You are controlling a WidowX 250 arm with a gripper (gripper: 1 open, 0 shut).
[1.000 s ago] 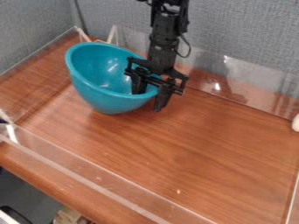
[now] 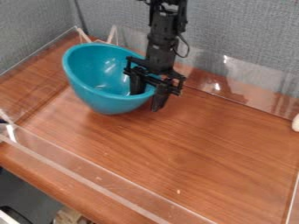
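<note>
A teal plastic bowl point(image 2: 90, 77) sits tilted on the wooden table at the upper left. My black gripper point(image 2: 151, 92) is at the bowl's right side, with its fingers around the near-right rim, one inside the bowl and one outside. Whether the fingers press on the rim cannot be made out.
The wooden table point(image 2: 187, 157) is clear in the middle, front and right. Clear plastic walls line its edges, and a small white object point(image 2: 295, 122) is at the far right edge. Grey padded walls stand behind and at left.
The bowl and gripper have shifted only slightly over the last second, the bowl's tilt varying a little.
</note>
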